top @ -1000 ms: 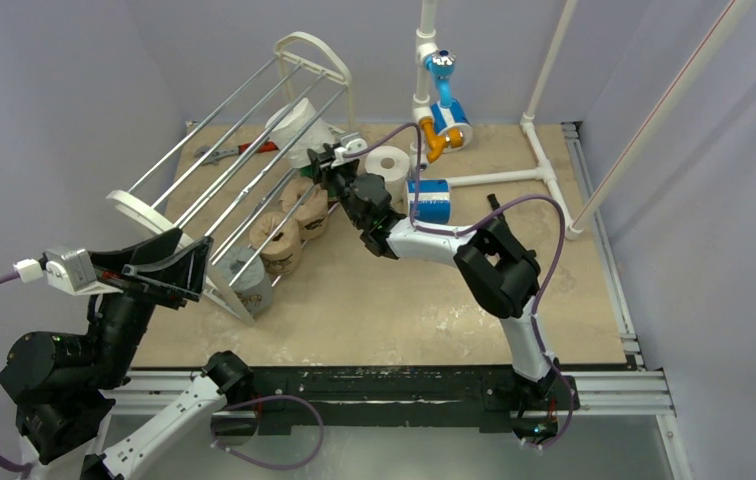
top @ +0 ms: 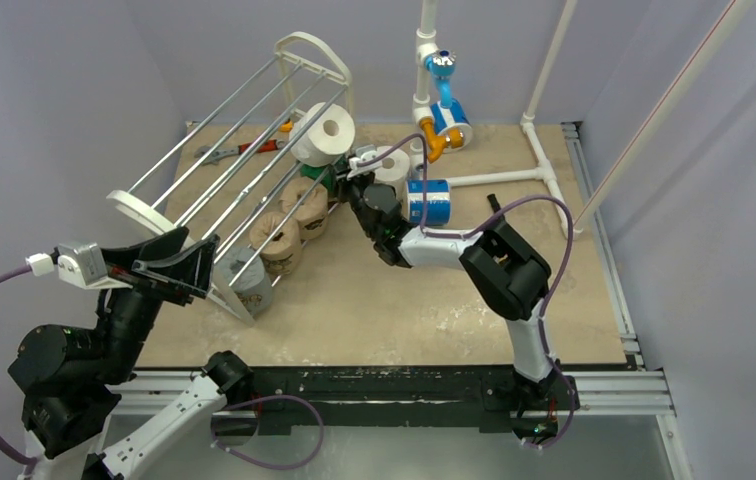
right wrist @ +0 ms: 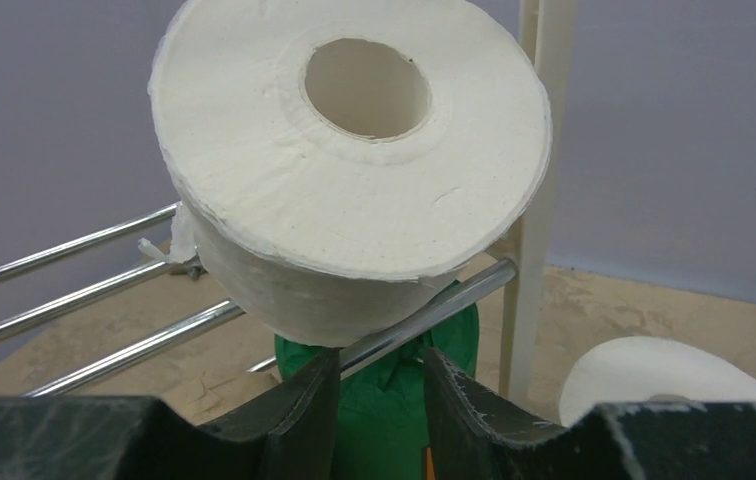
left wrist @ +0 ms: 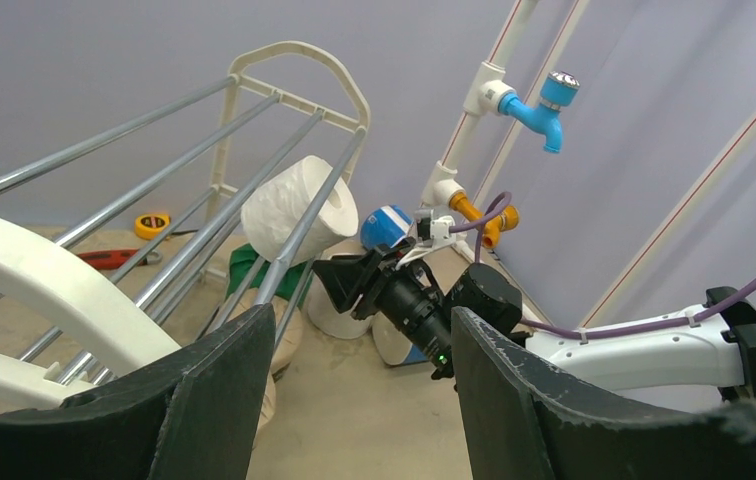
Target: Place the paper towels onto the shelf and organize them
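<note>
A white paper roll (top: 322,135) rests tilted among the rack's bars near its far end; its open core shows in the right wrist view. Beneath it a green-wrapped roll (right wrist: 384,410) is partly hidden, with my right gripper just in front of it. Two brown-wrapped rolls (top: 303,208) and a grey-wrapped roll (top: 244,282) stand in a row low in the slanted white-and-metal shelf (top: 137,209). By the shelf's near end, my left gripper (top: 202,245) is open and empty. Another white roll (top: 391,168) stands right of my right gripper.
A blue-and-white roll (top: 429,202) lies beside the white pipes (top: 499,179); another (top: 451,127) is behind the orange tap (top: 439,139). A red-handled wrench (top: 259,146) lies behind the shelf. The board's front middle is clear.
The white roll on the bars has shifted right and tipped, its core now facing right. My right gripper has moved slightly right, and more green shows beside it. The left arm has shifted slightly right.
</note>
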